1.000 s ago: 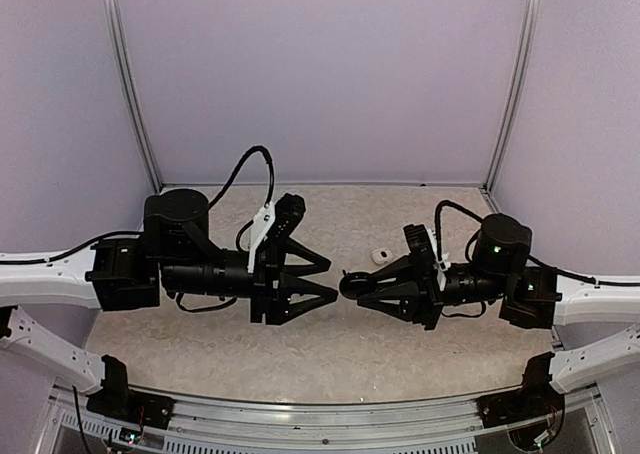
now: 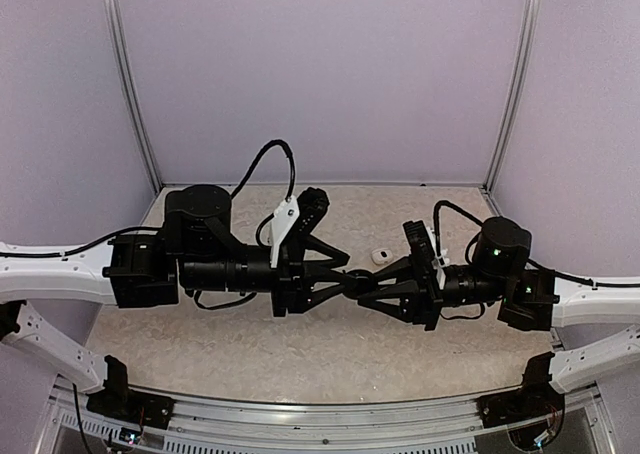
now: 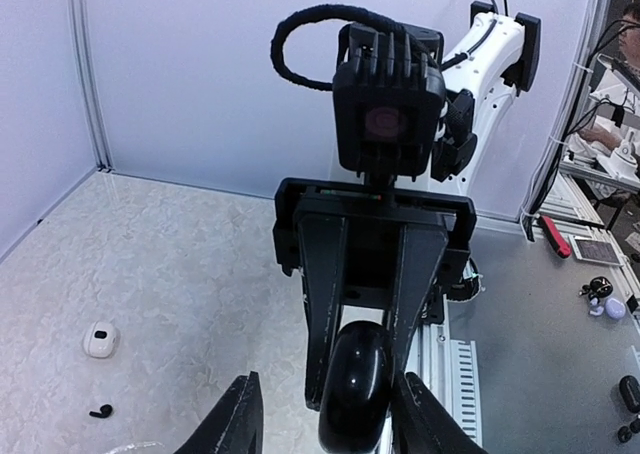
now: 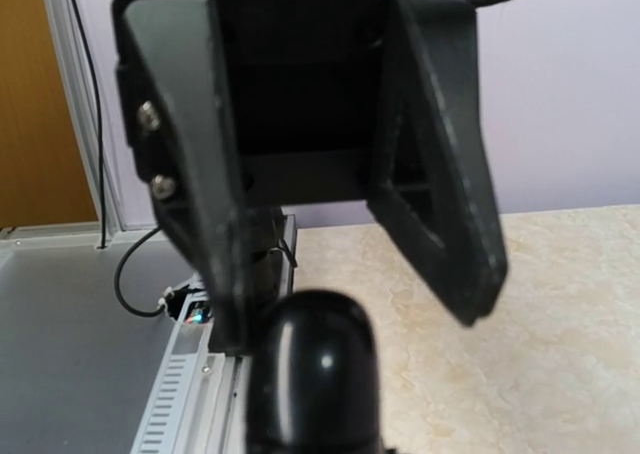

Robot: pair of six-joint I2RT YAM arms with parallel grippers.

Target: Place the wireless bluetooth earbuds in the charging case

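My right gripper (image 2: 366, 287) is shut on the black, glossy charging case (image 3: 357, 386), holding it above the table. In the right wrist view the case's rounded end (image 4: 315, 374) fills the bottom centre. My left gripper (image 2: 347, 281) faces it from the left, its fingers (image 3: 236, 419) parted with nothing gripped. One left finger is close beside the case; the other stands farther off. A small black piece, apparently an earbud (image 3: 101, 411), lies on the table in the left wrist view. Whether the case's lid is open cannot be made out.
A small white box (image 2: 381, 256) with a dark dot rests on the table behind the right gripper. Something clear (image 3: 140, 447) shows at the bottom edge of the left wrist view. The table's front half (image 2: 320, 364) is bare.
The left gripper has moved right, from a gap beside the case until its fingertips overlap the case's left end in the top view. The right arm and case appear still.
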